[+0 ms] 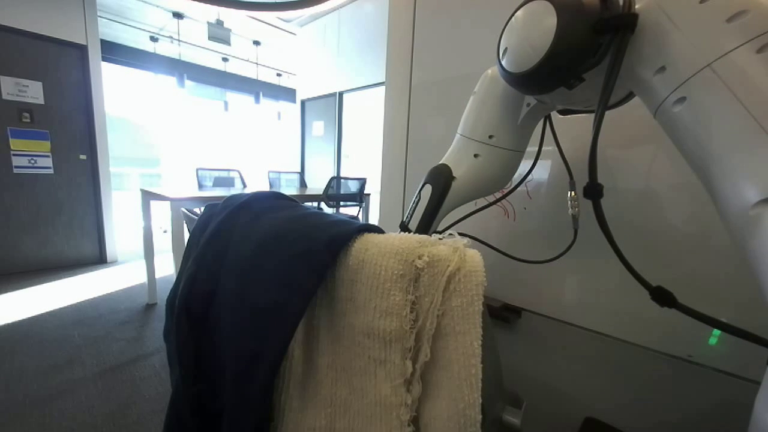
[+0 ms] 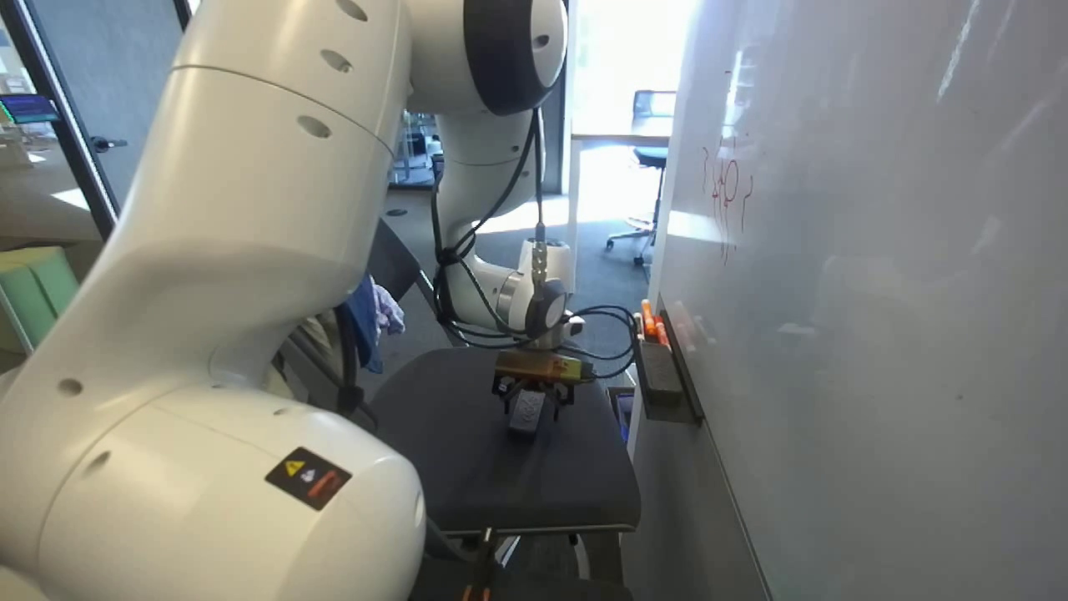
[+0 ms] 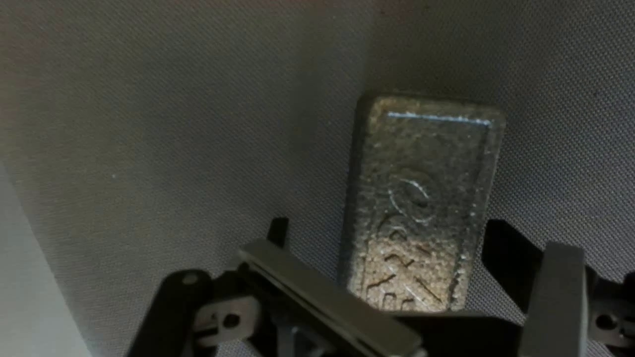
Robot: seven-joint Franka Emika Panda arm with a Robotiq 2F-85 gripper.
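In the wrist view a small grey block (image 3: 419, 208) with rounded corners and raised marks lies on dark woven fabric, its near end lit brighter. My gripper is open, one dark fingertip (image 3: 278, 231) left of the block with a gap, the other fingertip (image 3: 503, 253) close to its right side. Whether that right one touches cannot be told. Exterior view 2 has the same block (image 2: 526, 411) on the chair seat, right under my gripper (image 2: 536, 396). A cream towel and the chair back hide the fingers in exterior view 1.
The dark seat (image 2: 471, 481) is otherwise bare. On its right, the whiteboard (image 2: 881, 300) carries a ledge with a dark eraser (image 2: 658, 371) and orange markers (image 2: 648, 319). A cream towel (image 1: 389, 317) and navy cloth (image 1: 245, 302) drape over a chair back.
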